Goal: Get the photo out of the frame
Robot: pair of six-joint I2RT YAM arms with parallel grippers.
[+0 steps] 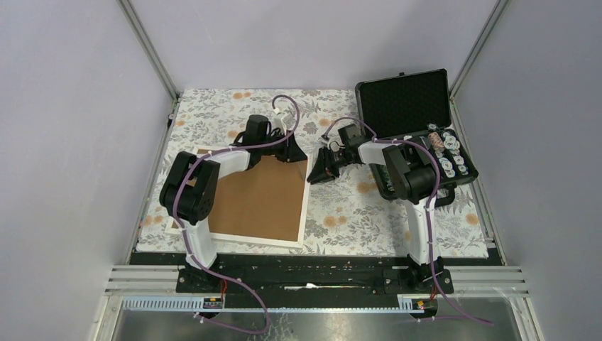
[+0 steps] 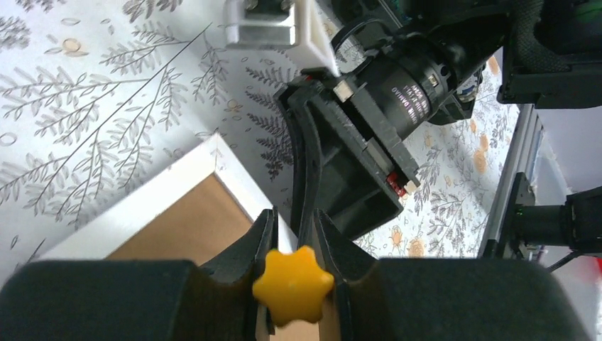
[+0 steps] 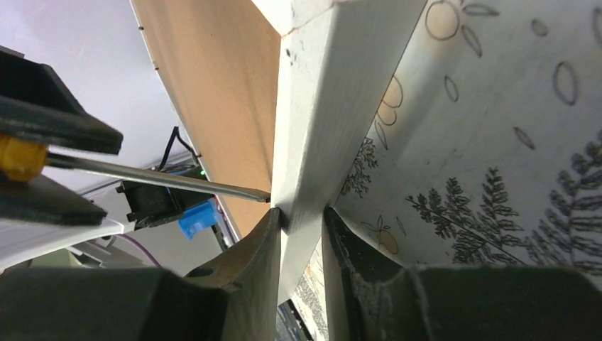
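The picture frame lies with its brown backing (image 1: 259, 202) up and its white border (image 1: 306, 213) around it. My left gripper is shut on a screwdriver with an orange star-shaped handle (image 2: 292, 288). In the right wrist view its thin metal shaft (image 3: 163, 177) slants to the inner edge of the white border (image 3: 312, 121), where the tip meets the backing. My right gripper has its fingers part open at the frame's right side, one finger on each side of the border. No photo shows; the backing covers the inside.
An open black case (image 1: 405, 106) with several round items stands at the right, behind and beside the right arm. The floral tabletop (image 1: 355, 227) is clear in front of the right gripper.
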